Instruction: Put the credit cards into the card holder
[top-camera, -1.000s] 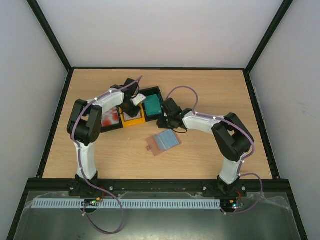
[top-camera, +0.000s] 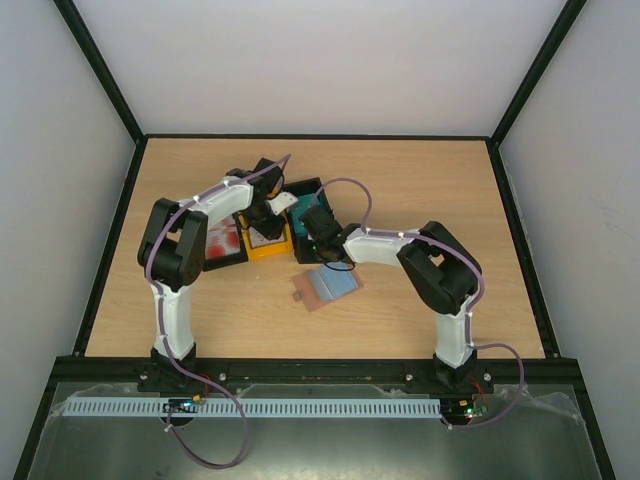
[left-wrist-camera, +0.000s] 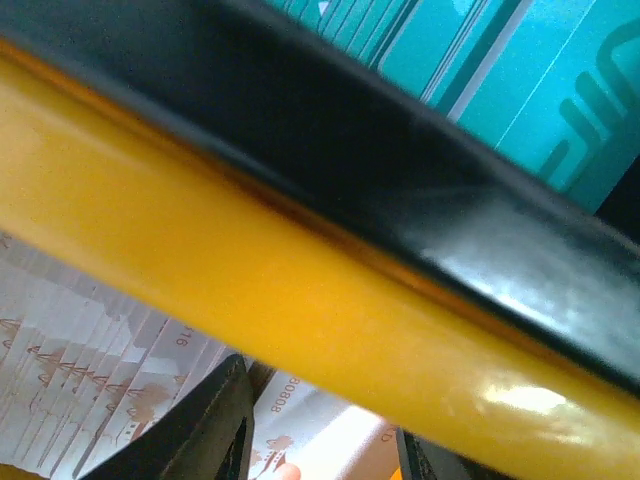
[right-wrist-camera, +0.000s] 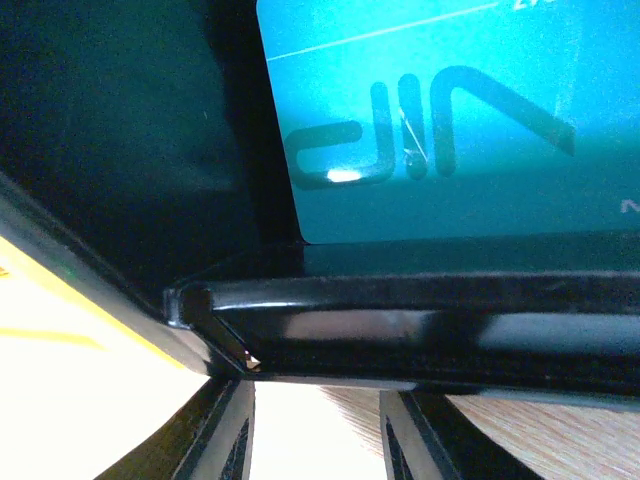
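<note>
In the top view a brown card holder (top-camera: 313, 287) with light blue pockets lies open on the table. White printed cards (left-wrist-camera: 130, 370) stand packed in a yellow box (top-camera: 270, 249). My left gripper is over this box, its fingers part open and apart, with cards visible between them; the yellow rim covers part of the right finger. My right gripper is close to the front corner of a black box (right-wrist-camera: 380, 320) with teal cards (right-wrist-camera: 420, 130). Its fingers stand apart below the rim, and whether they pinch anything cannot be seen.
A third box with red-and-white cards (top-camera: 223, 238) stands left of the yellow box, under the left arm. The boxes stand side by side. Bare table (top-camera: 430, 180) is free at the right and in front of the boxes.
My right gripper has moved left, from beside the black box to its front edge. My left gripper has shifted slightly right above the yellow box. The card holder stays put.
</note>
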